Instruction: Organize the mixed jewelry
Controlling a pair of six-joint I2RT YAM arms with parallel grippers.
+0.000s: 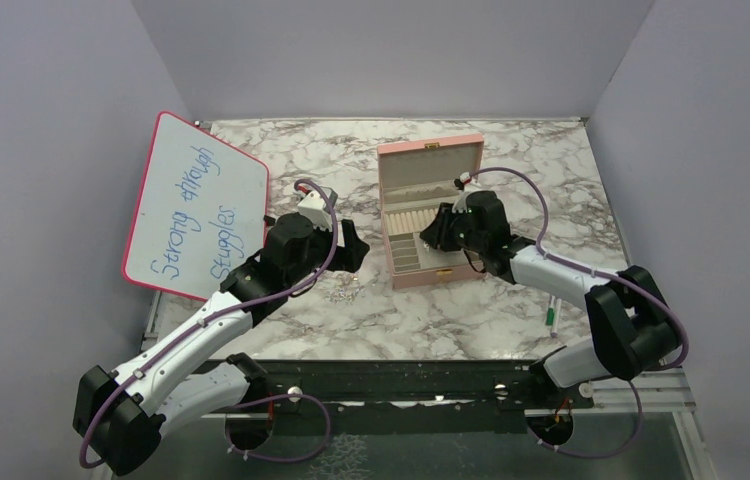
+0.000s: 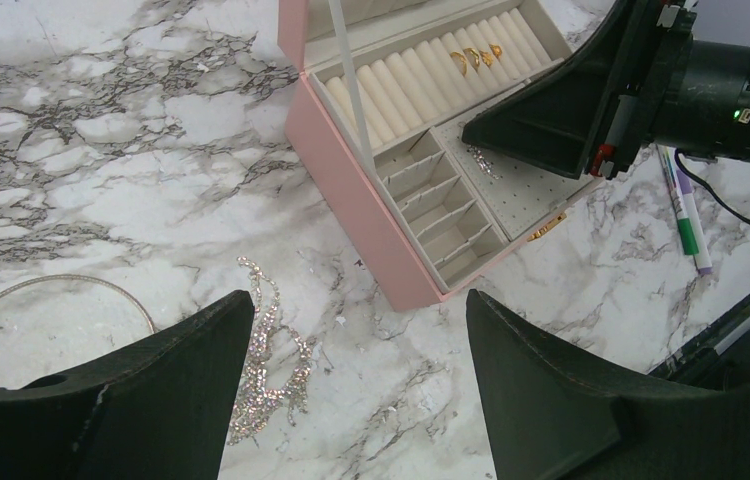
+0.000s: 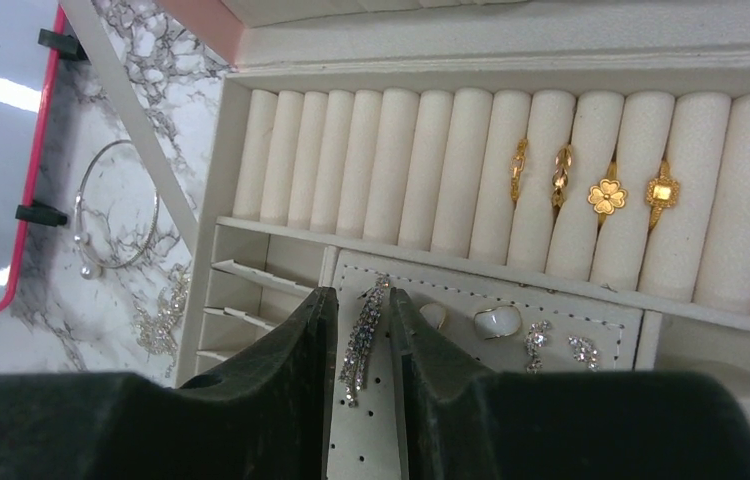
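Note:
The pink jewelry box (image 1: 431,146) stands open; gold rings (image 3: 607,197) sit in its rolls. On the pad, a silver sparkly chain (image 3: 359,350) lies beside white-stone pieces (image 3: 496,321) and silver earrings (image 3: 583,352). My right gripper is over that chain, open, with nothing clearly held. My left gripper stands open above the marble table, over a tangle of silver chains (image 2: 261,400); a silver bangle (image 3: 114,262) lies nearby.
A whiteboard (image 1: 195,205) with blue writing occupies the table's left. Marker pens (image 2: 684,215) lie right of the box. The marble table's front area (image 1: 421,330) is clear.

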